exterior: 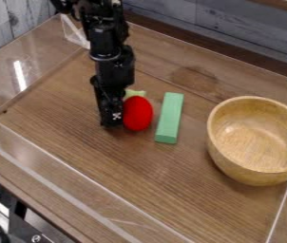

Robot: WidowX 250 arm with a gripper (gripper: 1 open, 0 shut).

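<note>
My black gripper (117,109) reaches down from the top centre onto the wooden table (83,161), its fingers low at the left side of a red round object (139,114). A small pale green piece (135,93) shows just behind the red object. Whether the fingers grip anything is unclear, as they are dark and partly behind it.
A green block (169,118) lies just right of the red object. A large wooden bowl (256,142) takes up the right side. The left and front of the table are clear.
</note>
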